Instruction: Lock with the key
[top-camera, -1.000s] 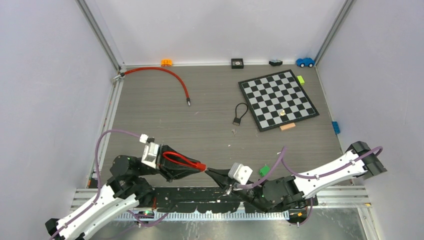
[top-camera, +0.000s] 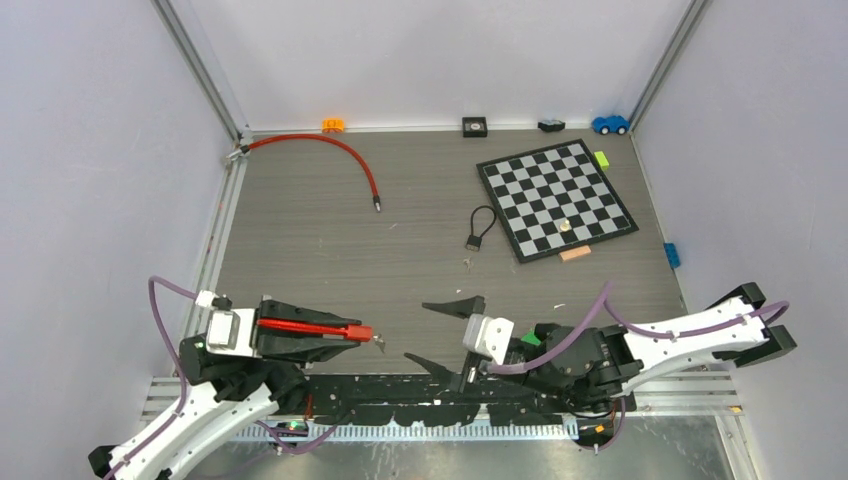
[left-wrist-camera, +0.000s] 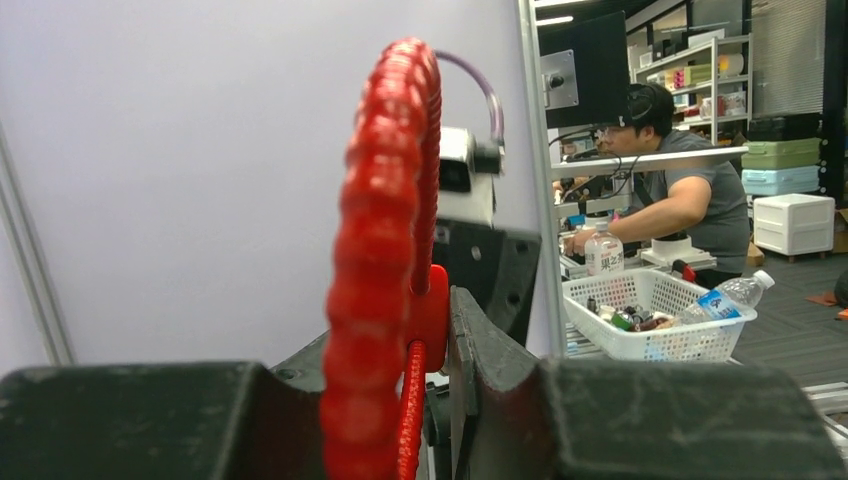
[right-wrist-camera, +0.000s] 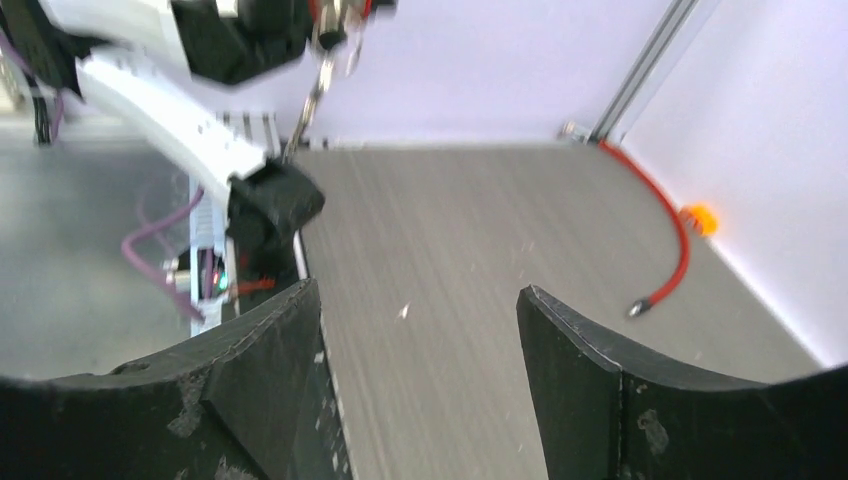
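Note:
In the top view my left gripper (top-camera: 335, 335) holds a red cable lock (top-camera: 300, 326) with a red body (top-camera: 358, 332) at the fingertips. A small metal piece (top-camera: 379, 342) hangs at its tip, likely keys, though too small to tell. In the left wrist view the red cable (left-wrist-camera: 375, 270) loops up from the body (left-wrist-camera: 433, 315) between the fingers. My right gripper (top-camera: 415, 333) stands open to the right of it, nothing between its fingers.
A black cable padlock (top-camera: 474, 242) lies mid-table beside a chessboard (top-camera: 555, 200). A red hose (top-camera: 350, 152) lies back left; a green block (top-camera: 530, 338) is near the right arm.
My right gripper has opened and risen from the front edge. The left one has swung to point rightward and shifted slightly left; the metal piece now shows at the lock's tip.

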